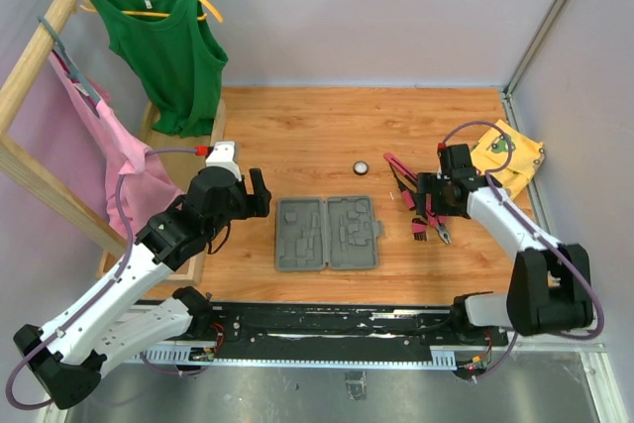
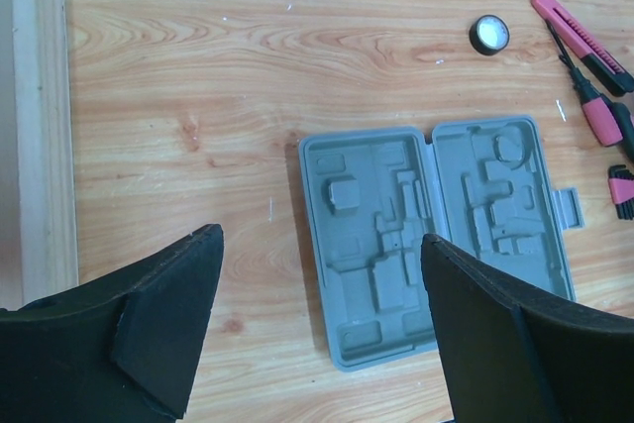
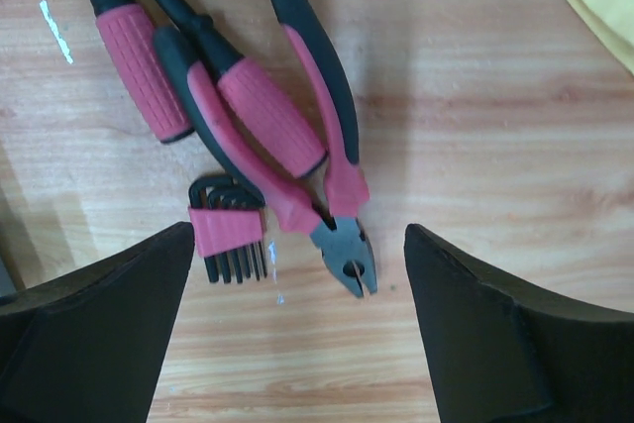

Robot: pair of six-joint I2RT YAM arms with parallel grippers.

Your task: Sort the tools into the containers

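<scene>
An open grey tool case (image 1: 302, 235) with moulded slots lies empty mid-table. To its right are pink-and-black tools: pliers (image 3: 345, 141), two screwdriver-like handles (image 3: 139, 71), a small set with several prongs (image 3: 227, 231) and a pink knife (image 2: 567, 22). A small round tape (image 2: 489, 34) sits above the case. My left gripper (image 1: 257, 192) hovers left of the case, open and empty. My right gripper hangs open over the tools, the pliers' tips between and beyond its fingers, not held.
A folded yellow cloth (image 1: 510, 156) lies at the right edge. A wooden rack (image 1: 30, 180) with green and pink garments fills the left. The back middle of the table is clear.
</scene>
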